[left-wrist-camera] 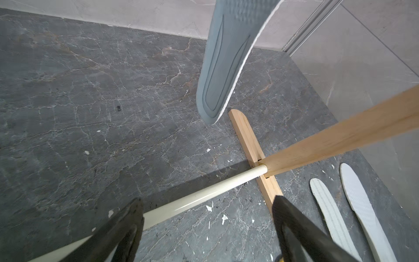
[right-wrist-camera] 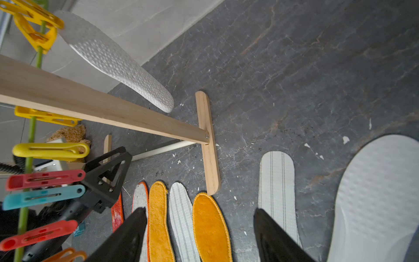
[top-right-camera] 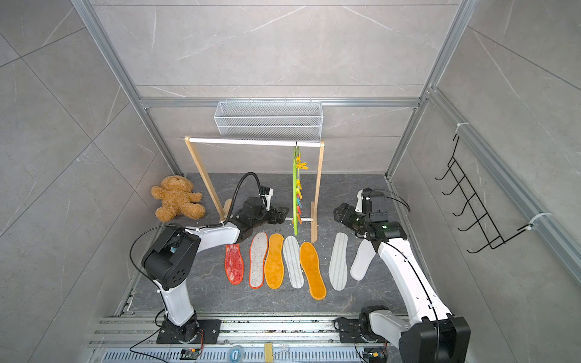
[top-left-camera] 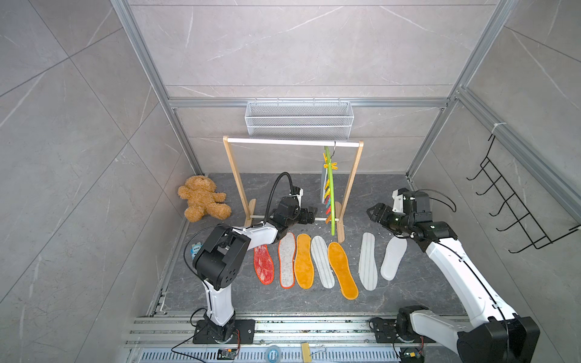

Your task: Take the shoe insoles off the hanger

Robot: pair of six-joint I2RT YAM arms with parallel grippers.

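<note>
A green hanger point(top-left-camera: 331, 199) with colored clips hangs near the rack's right end. A grey-white insole point(left-wrist-camera: 224, 61) point(right-wrist-camera: 113, 56) is suspended there, its lower end free. My left gripper point(top-left-camera: 308, 214) is inside the rack, left of and below that insole, fingers apart and empty in the left wrist view. My right gripper point(top-left-camera: 375, 211) is right of the rack's right post, fingers apart with nothing between them. Several insoles lie in a row on the floor in front, among them red point(top-left-camera: 264, 265), orange point(top-left-camera: 342, 271) and white point(top-left-camera: 394, 257).
A wooden rack point(top-left-camera: 354, 169) with a low white rod surrounds my left gripper. A teddy bear point(top-left-camera: 202, 198) lies at left, a wire basket point(top-left-camera: 299, 118) hangs on the back wall, and a black hook rack point(top-left-camera: 508, 199) on the right wall. Bare floor lies behind the rack.
</note>
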